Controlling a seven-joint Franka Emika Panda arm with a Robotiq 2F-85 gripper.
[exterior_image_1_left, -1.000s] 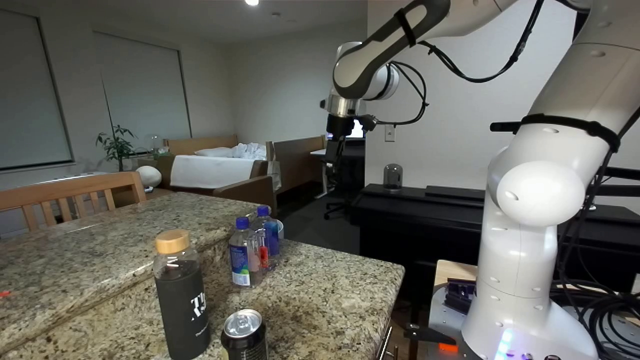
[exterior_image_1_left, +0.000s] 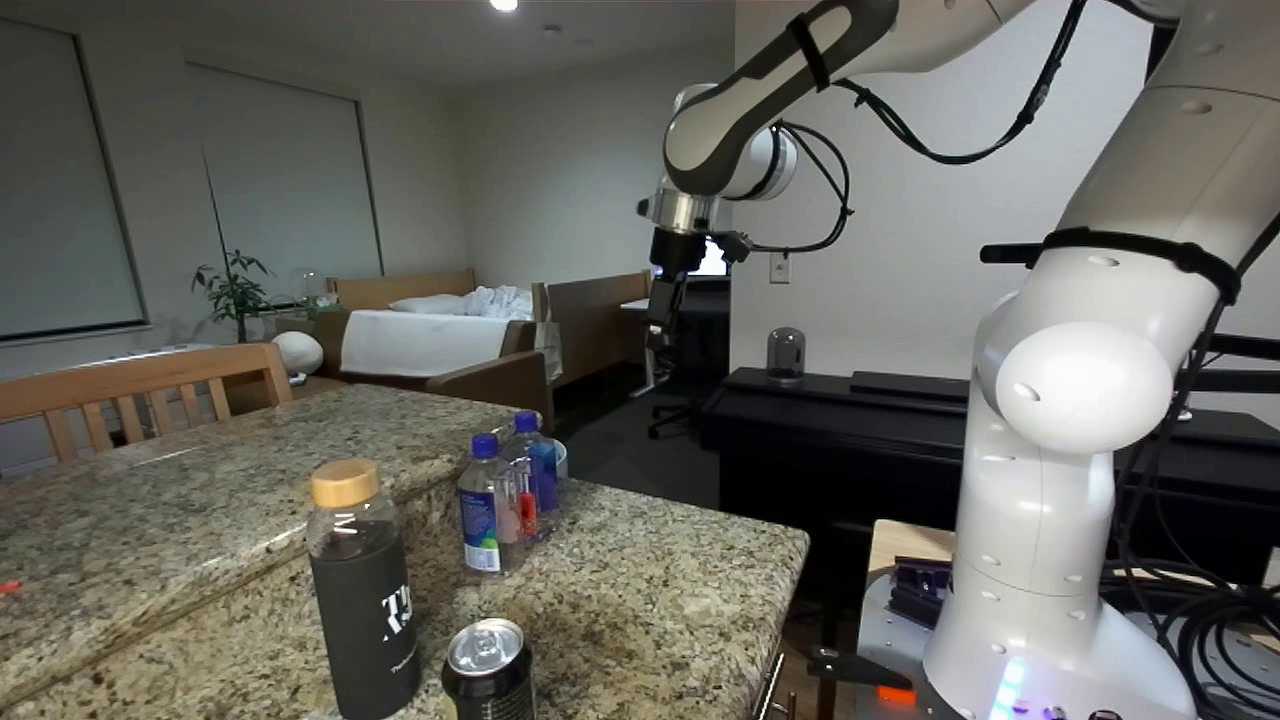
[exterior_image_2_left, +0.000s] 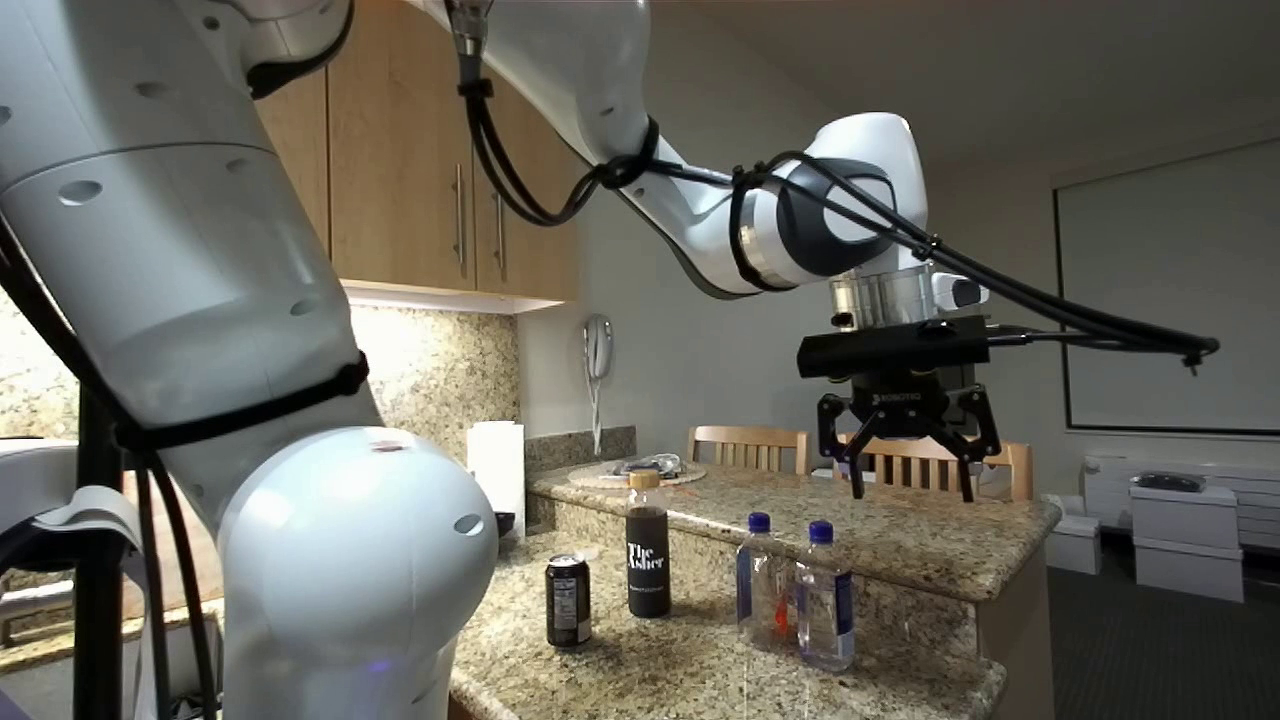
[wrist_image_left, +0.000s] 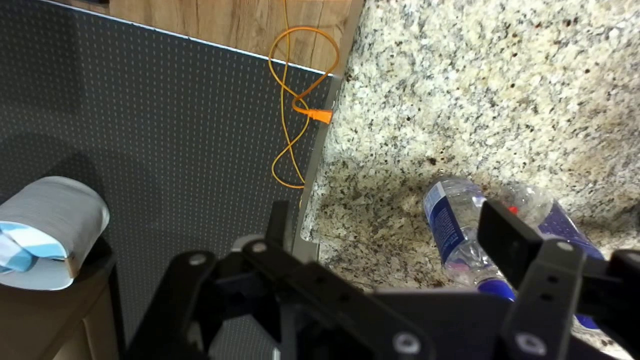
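My gripper (exterior_image_2_left: 914, 490) hangs open in the air, fingers pointing down, with nothing between them. In the wrist view its fingers (wrist_image_left: 510, 240) spread wide above the counter's end. Two clear bottles with blue caps stand close together on the lower granite counter: one bottle (exterior_image_2_left: 825, 606) nearer the counter's end, the other bottle (exterior_image_2_left: 756, 588) beside it. My gripper is well above both and apart from them. A dark bottle with a wooden cap (exterior_image_1_left: 363, 600) and a black can (exterior_image_1_left: 488, 672) stand upright farther along the same counter.
The raised granite ledge (exterior_image_2_left: 936, 546) runs behind the bottles, with wooden chairs (exterior_image_2_left: 750, 446) beyond. Past the counter's end lies dark carpet (wrist_image_left: 180, 132), with an orange cord (wrist_image_left: 282, 120) by the edge. The counter's front part (exterior_image_1_left: 672, 588) is bare.
The bottles and can stand where they were.
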